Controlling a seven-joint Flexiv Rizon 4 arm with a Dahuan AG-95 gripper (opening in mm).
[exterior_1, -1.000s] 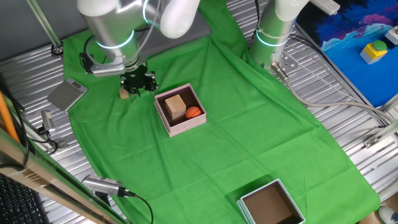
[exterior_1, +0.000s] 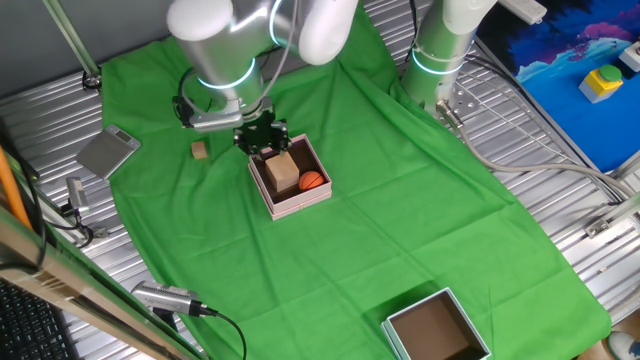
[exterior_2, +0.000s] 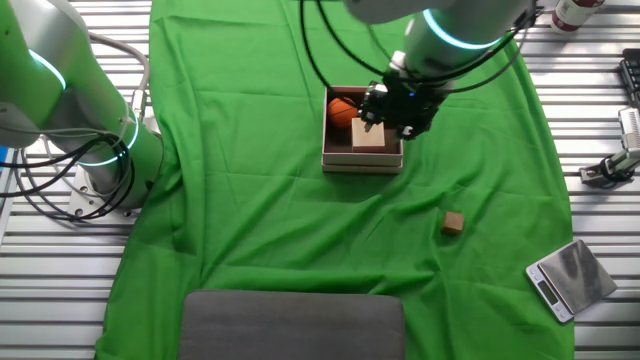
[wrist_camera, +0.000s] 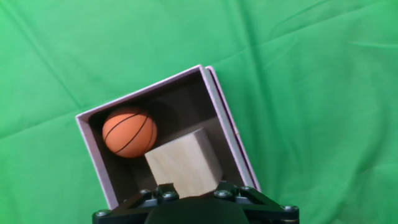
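Note:
A pale wooden block (wrist_camera: 180, 163) rests tilted inside an open pinkish box (exterior_1: 300, 203), next to a small orange basketball (wrist_camera: 129, 132). In exterior view 2 the block (exterior_2: 367, 134) and ball (exterior_2: 343, 112) show side by side within the box walls. My gripper is open; its two black fingers stand apart at the bottom of the wrist view, with the block's near end seen behind them. From exterior view 1, the gripper (exterior_1: 263, 146) hangs over the box's back edge, close above the block. Whether the fingers touch the block cannot be told.
A smaller wooden cube (exterior_1: 199, 150) lies on the green cloth left of the box. Beyond it sits a scale (exterior_1: 108, 152). A second, empty box (exterior_1: 436, 327) stands at the front right. Bare cloth (exterior_1: 360, 240) lies between the boxes.
The gripper has moved right, from near the small cube to over the box's back edge beside the block. The boxes, block and ball have not moved.

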